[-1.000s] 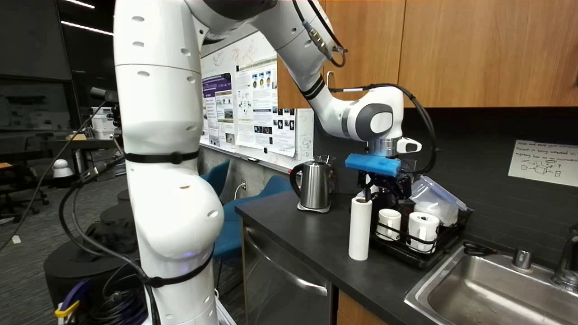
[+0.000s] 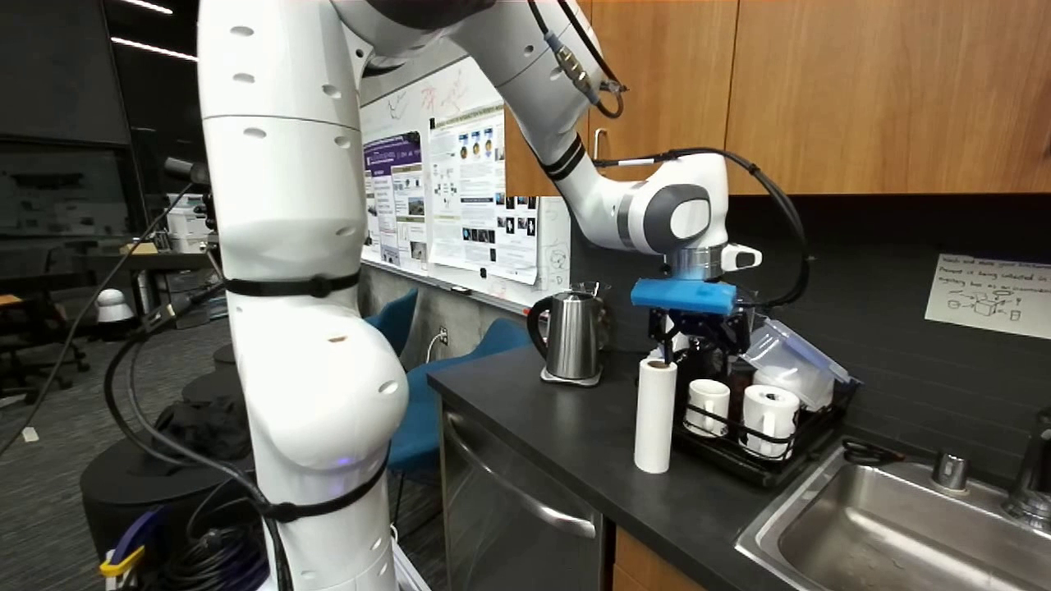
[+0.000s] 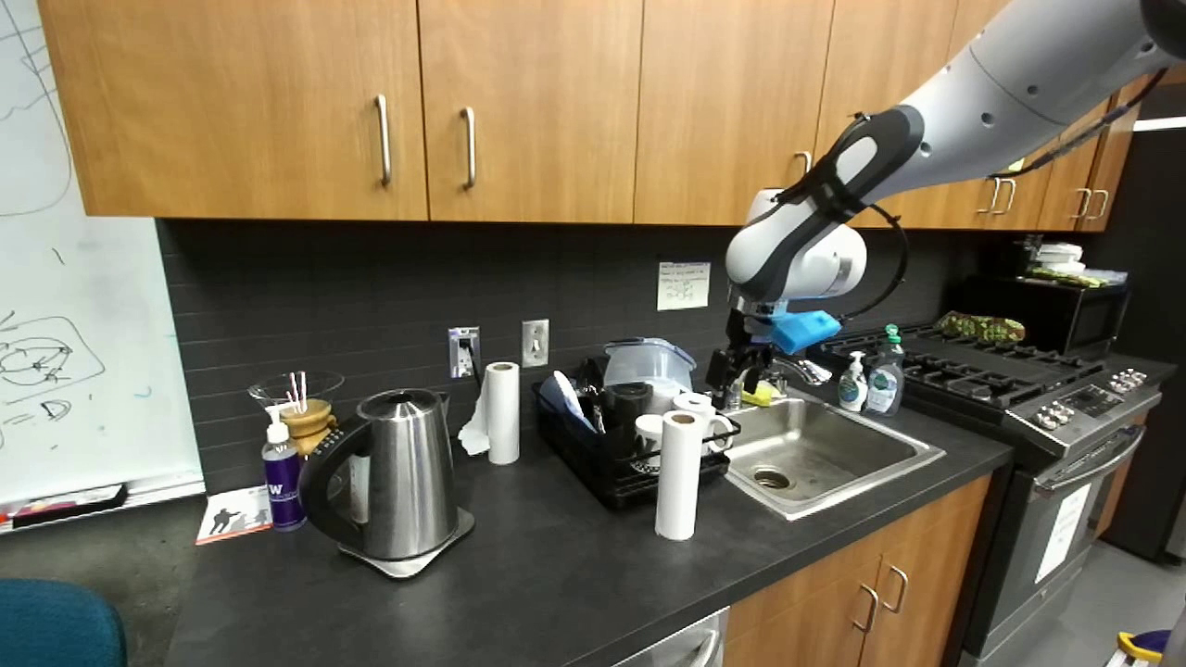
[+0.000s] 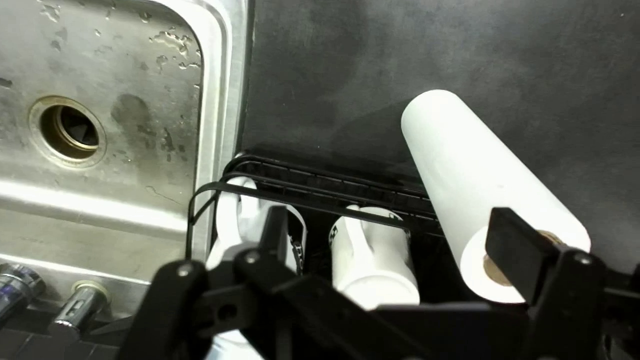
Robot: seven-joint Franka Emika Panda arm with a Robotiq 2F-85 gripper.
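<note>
A white paper roll (image 2: 654, 418) stands upright on the dark counter, just in front of the black dish rack (image 2: 766, 477). Two white mugs (image 4: 375, 258) (image 2: 768, 422) sit in that rack. My gripper (image 2: 701, 346) hangs above the rack, pointing down, its fingers open and empty. In the wrist view the right finger (image 4: 519, 252) overlaps the roll's top near its cardboard core; I cannot tell whether they touch. The left finger (image 4: 274, 231) appears over the mug nearest the sink.
The sink (image 3: 823, 445) lies beside the rack, with a faucet behind it. A steel kettle (image 3: 400, 478) and a second paper roll (image 3: 503, 411) stand on the counter. Cabinets (image 2: 887, 93) overhang the counter. Counter between kettle and front roll is clear.
My gripper has turned slightly and shifted a little, staying above the rack. The wrist has moved slightly left in exterior view 1. The front roll and mugs have not moved.
</note>
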